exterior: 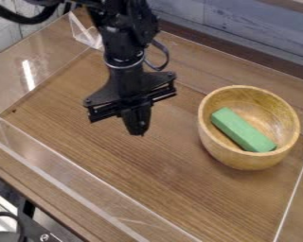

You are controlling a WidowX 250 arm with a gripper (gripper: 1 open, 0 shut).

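Observation:
My gripper (139, 123) hangs from the dark arm over the middle-left of the wooden table, its fingertips pointing down and shut, with nothing visible between them. To its right sits a tan bowl (223, 153) with a green block (242, 129) lying tilted inside it.
The wooden table (141, 189) is bare in front and to the left. A pale wall or board (242, 28) runs along the back. A dark cable (3, 217) shows at the lower left corner.

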